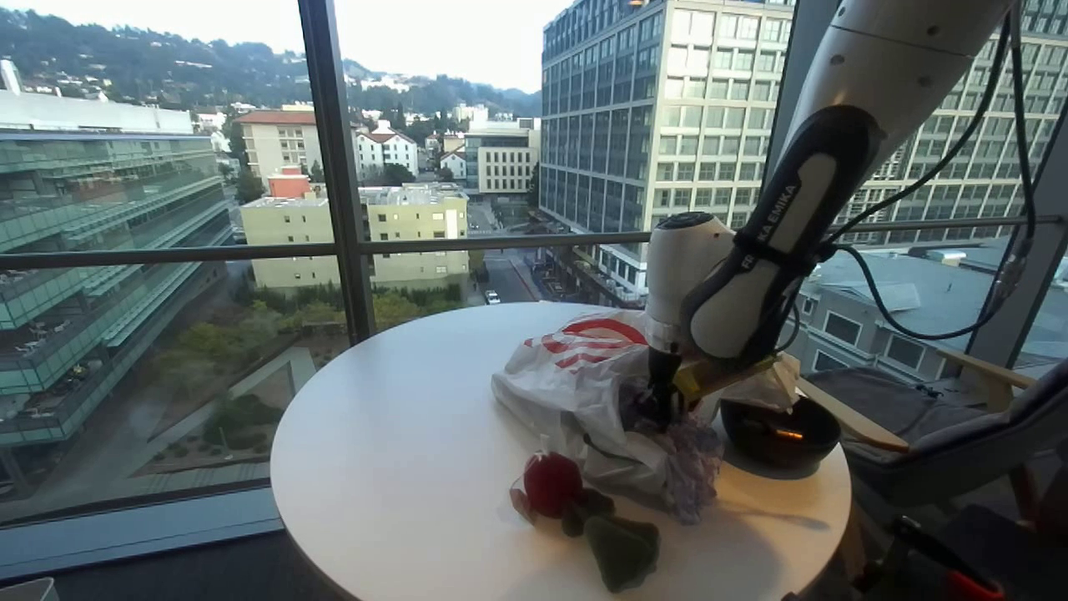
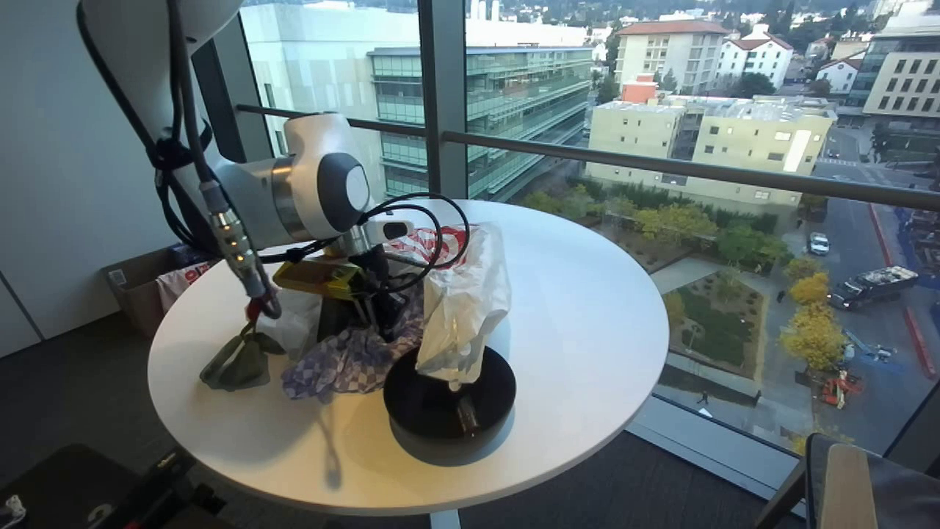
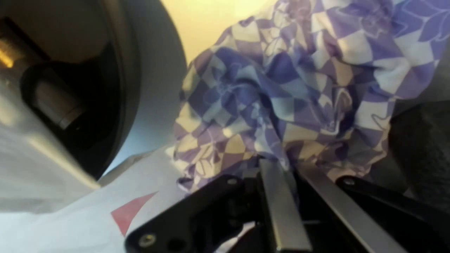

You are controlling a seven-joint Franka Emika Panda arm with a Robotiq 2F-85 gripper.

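Observation:
A crumpled purple-and-white checkered cloth (image 3: 295,84) fills much of the wrist view, and my gripper is shut on a fold of it. In exterior view 1 the cloth (image 1: 692,466) spills from the mouth of the white plastic bag (image 1: 611,421) onto the table. Exterior view 2 has the cloth (image 2: 339,366) spread beneath my gripper (image 2: 385,330), beside the black bowl (image 2: 449,445). The bag (image 2: 467,300) lies behind, with one pale part hanging over the bowl. My fingertips are partly hidden by the cloth's folds.
A red rose-like object (image 1: 552,484) with dark green leaves (image 1: 622,549) lies near the table's front. Inside the bowl is a shiny cylindrical item (image 3: 59,101). The white table (image 1: 400,431) is bare on its left side in exterior view 1.

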